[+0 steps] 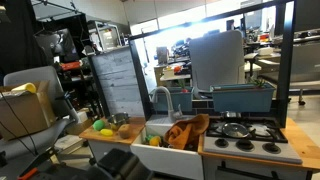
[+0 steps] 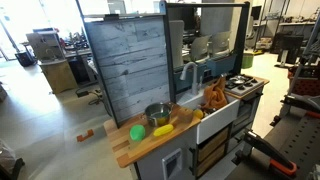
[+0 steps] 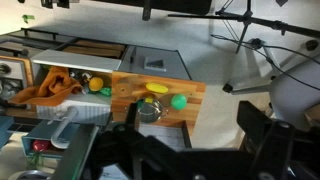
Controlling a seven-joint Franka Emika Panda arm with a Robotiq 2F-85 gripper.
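In the wrist view my gripper is open, its two dark fingers wide apart with nothing between them. It hangs above the wooden counter, seen from overhead. On that counter stand a metal pot, a green round item and a yellow elongated item. The same pot, green item and yellow item appear in exterior view 2. An orange-brown cloth drapes over the white sink.
Right of the sink is a stove with a pan on it. A blue-green rack stands behind. The faucet rises at the sink's back, and a grey panel walls the counter's rear.
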